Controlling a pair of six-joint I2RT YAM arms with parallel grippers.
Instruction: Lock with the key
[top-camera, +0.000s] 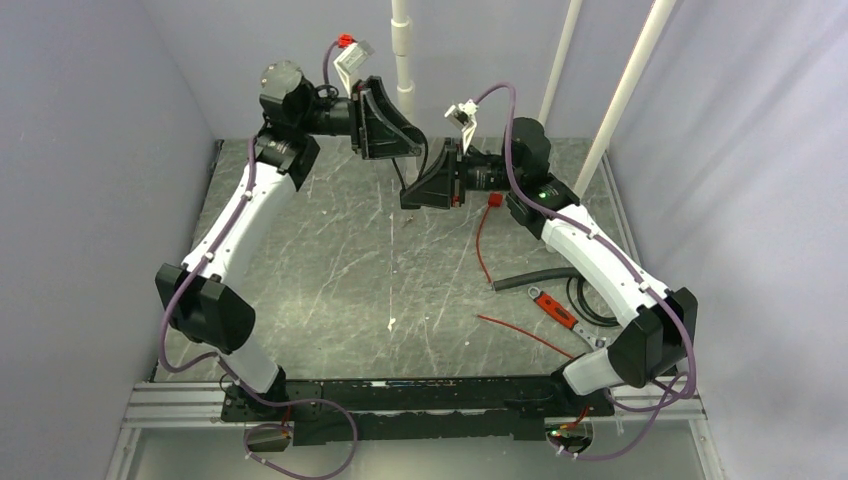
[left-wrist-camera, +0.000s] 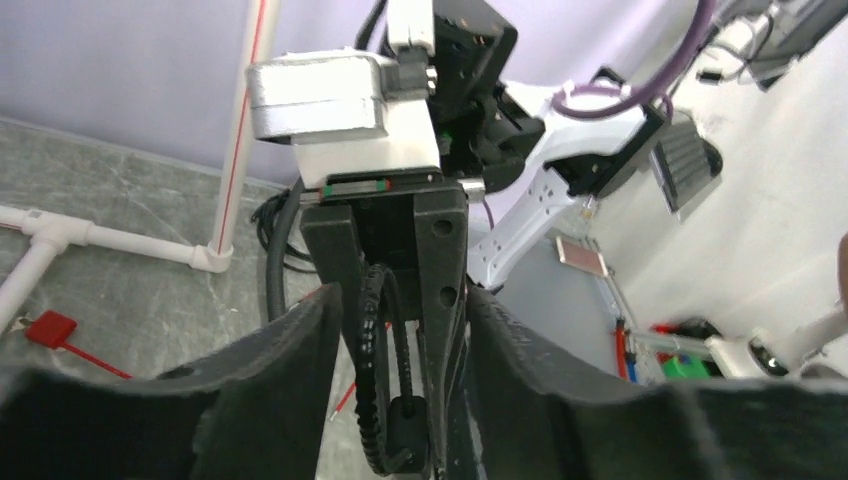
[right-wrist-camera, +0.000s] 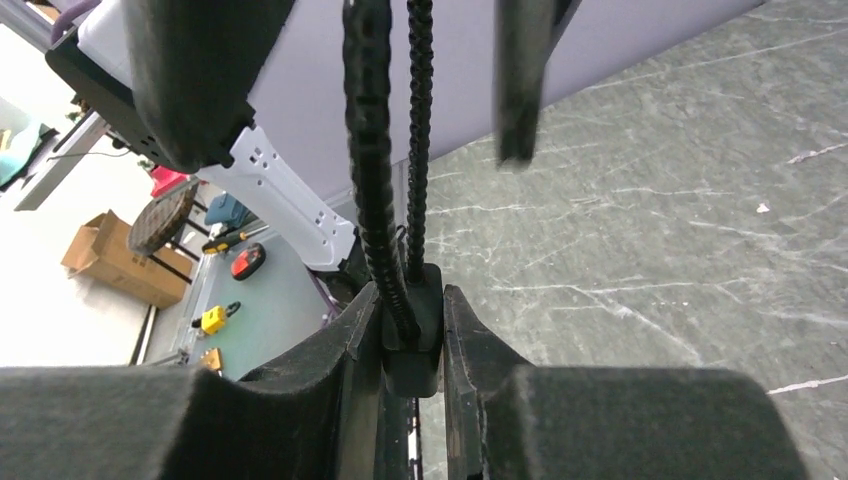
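Observation:
The black lock body (right-wrist-camera: 412, 345) is gripped by my right gripper, which is shut on it. From the body a black ribbed cable (right-wrist-camera: 372, 150) rises as a loop. In the left wrist view this cable loop (left-wrist-camera: 368, 395) lies between the parted fingers of my left gripper. My left gripper (top-camera: 415, 145) is open, above and left of my right gripper (top-camera: 408, 198) in the top view. A small pale thing (top-camera: 408, 218) shows just past the right fingertips; whether it is the key cannot be told.
Red-handled wrench (top-camera: 555, 308), grey foam tube (top-camera: 535, 278) and coiled black cable (top-camera: 590, 300) lie at the right. White pipes (top-camera: 403, 60) stand at the back. The middle and left of the grey table (top-camera: 330, 270) are bare.

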